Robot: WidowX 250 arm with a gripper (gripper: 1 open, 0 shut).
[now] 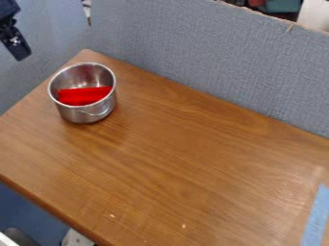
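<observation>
A steel pot (pixel 83 111) stands on the wooden table near its back left corner, with a red object (pixel 84 95) lying inside it. Only part of the black gripper (pixel 15 40) shows at the upper left edge of the camera view, above and left of the pot and clear of it. Its fingers are too cut off to tell whether they are open or shut.
The wooden table (pixel 193 173) is bare to the right of and in front of the pot. A grey padded panel (pixel 206 58) runs along the back. A blue tape strip (pixel 315 216) lies at the right edge.
</observation>
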